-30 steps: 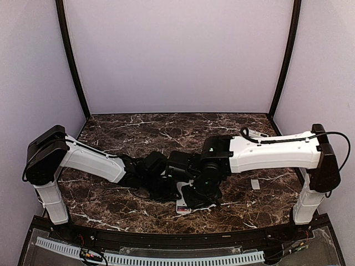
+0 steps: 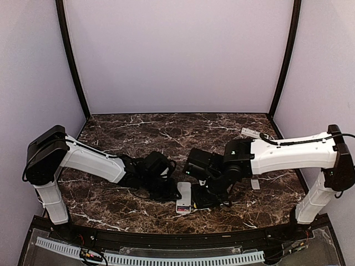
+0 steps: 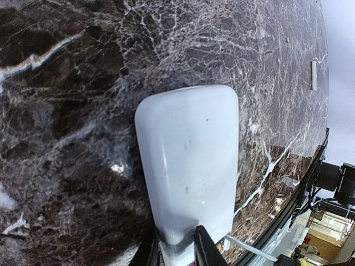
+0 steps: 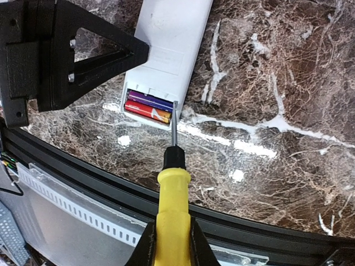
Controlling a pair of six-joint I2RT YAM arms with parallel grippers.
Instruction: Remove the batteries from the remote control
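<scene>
A white remote control (image 2: 183, 194) lies on the dark marbled table near its front edge, its battery end toward the front. My left gripper is shut on the remote, with fingertips at its sides. In the open compartment, a purple battery (image 4: 150, 101) and a red-and-orange battery (image 4: 147, 111) lie side by side. My right gripper is shut on a screwdriver (image 4: 173, 194) with a yellow handle. The screwdriver's thin metal tip reaches the right end of the compartment, at the batteries' ends; whether it touches them I cannot tell.
A small white flat piece (image 2: 255, 183) lies on the table to the right, partly beside my right arm. Farther back is a long white object (image 2: 254, 133). The left finger assembly (image 4: 105, 61) overhangs the remote's side. The rear of the table is clear except for the long white object at the right.
My right arm has shifted to the right, uncovering more of the remote and the yellow of the screwdriver. The left arm and the remote appear to have stayed in place.
</scene>
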